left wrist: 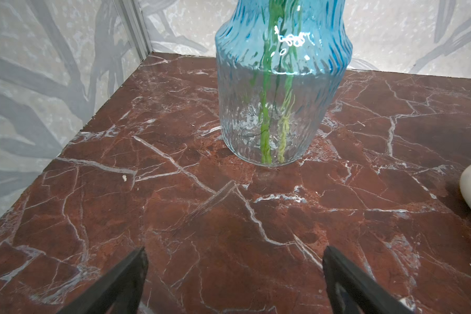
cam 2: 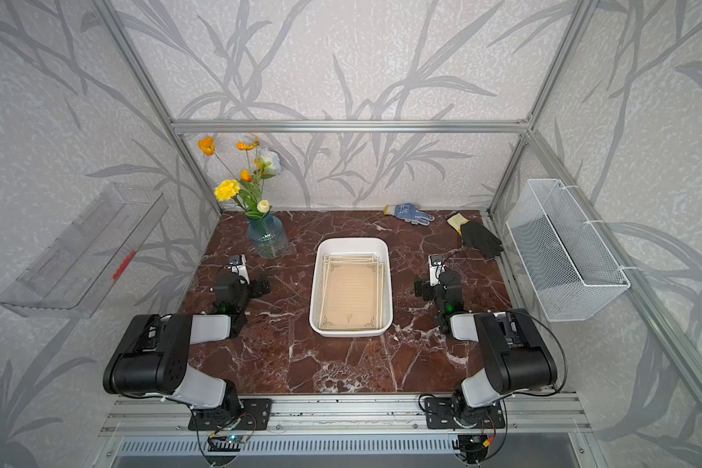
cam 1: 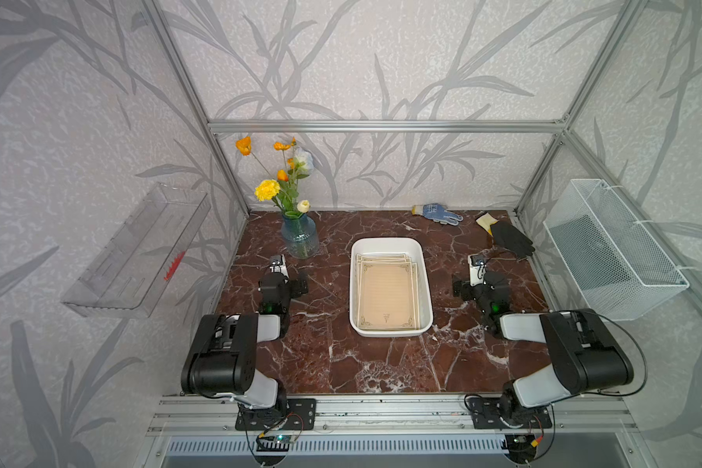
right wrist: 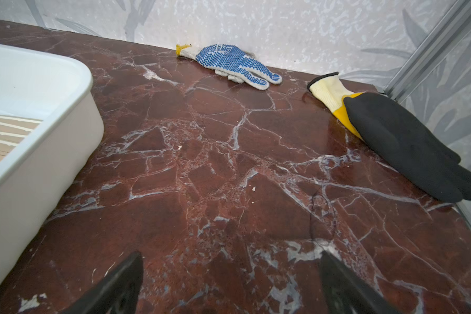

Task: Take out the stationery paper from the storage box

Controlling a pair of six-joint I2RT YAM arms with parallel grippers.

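A white storage box (cam 1: pixel 390 333) stands in the middle of the marbled table, with tan stationery paper (cam 1: pixel 387 294) lying flat inside it. The paper has lined sheets and ornamented corners; several sheets overlap, and their edges show at the back and right. In the right wrist view only the right wall of the box (right wrist: pixel 41 151) and a strip of paper (right wrist: pixel 5 133) appear. To the left of the box, my left gripper is open and empty. My right gripper is open over bare table to the right of the box.
A blue glass vase (left wrist: pixel 277 104) with flowers stands behind my left gripper. At the back right lie a blue-dotted glove (right wrist: pixel 235 62) and a black glove (right wrist: pixel 408 141). A clear bin (cam 1: pixel 140 249) hangs left, a white mesh basket (cam 1: pixel 612 249) right. The front table is clear.
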